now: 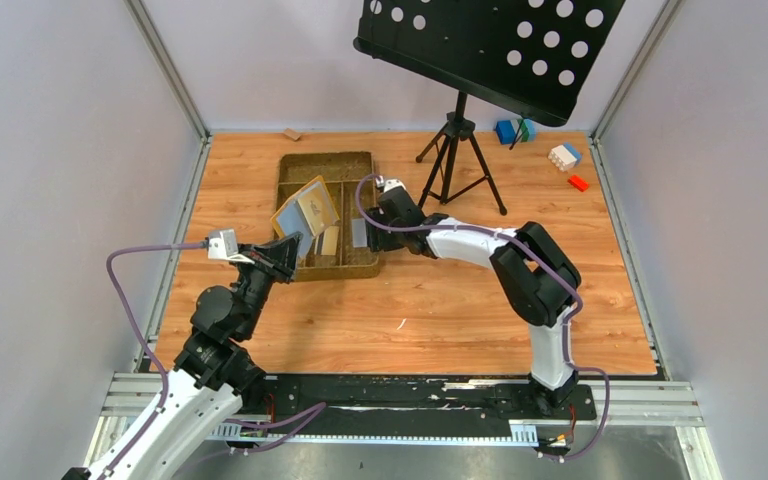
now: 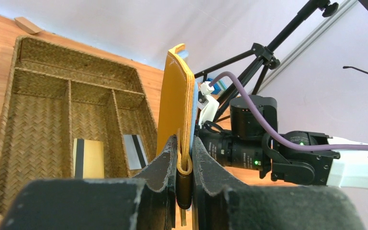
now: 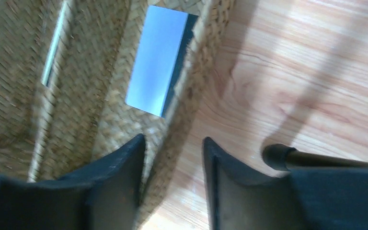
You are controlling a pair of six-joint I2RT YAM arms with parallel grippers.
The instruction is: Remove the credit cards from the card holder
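The yellow card holder (image 1: 317,207), its light-blue inside showing, is up over the woven basket (image 1: 312,270). My left gripper is shut on the lower end of the holder (image 2: 176,103), which stands on edge in the left wrist view. Inside the basket lie a yellow card with a dark stripe and a grey card; the grey one appears bluish (image 3: 155,60) in the right wrist view. My right gripper is open at the basket's right wall, nothing held between its blurred fingers.
Thin dividers split the basket into compartments. A black music stand (image 1: 450,140) rises behind on the right, one leg (image 3: 316,158) close to my right gripper. Toy bricks (image 1: 563,156) lie at the back right. The front of the wooden table (image 1: 430,330) is mostly clear.
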